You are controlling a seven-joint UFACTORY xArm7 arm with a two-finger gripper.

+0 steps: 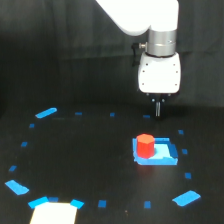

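Note:
A red block (146, 146) sits in the left part of a shallow light-blue tray (168, 159), right of the table's middle. My gripper (157, 105) hangs from the white arm above and behind the tray, well clear of the block. Its thin fingers point down close together, and nothing shows on them. They are too small to tell whether the gripper is open or shut.
A pale box-like thing (53, 213) is cut off at the lower left edge. Blue tape strips (186, 198) and several small blue squares mark the dark table. Much of the table left of the tray is clear.

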